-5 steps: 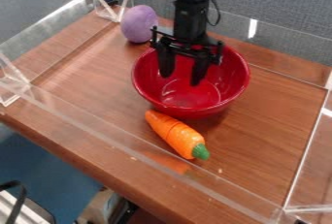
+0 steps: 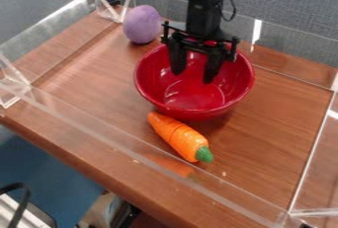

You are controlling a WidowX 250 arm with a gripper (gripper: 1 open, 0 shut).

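Observation:
My black gripper [image 2: 196, 56] hangs over the red bowl [image 2: 195, 102], its fingers reaching down inside the rim at the back half, spread apart. Whether anything is between them is hard to tell; nothing clearly shows. In front of the bowl an orange toy carrot [image 2: 180, 136] with a green tip lies on the wooden table [image 2: 264, 155]. A purple round toy [image 2: 141, 23], perhaps an eggplant, sits behind the bowl to the left.
Clear low walls [image 2: 47, 105] edge the table, with a grey panel behind. The table's left part and right front are bare. Below the near left edge are some objects on a blue floor.
The gripper has shifted very slightly upward over the bowl. The bowl, carrot and purple toy have not visibly moved.

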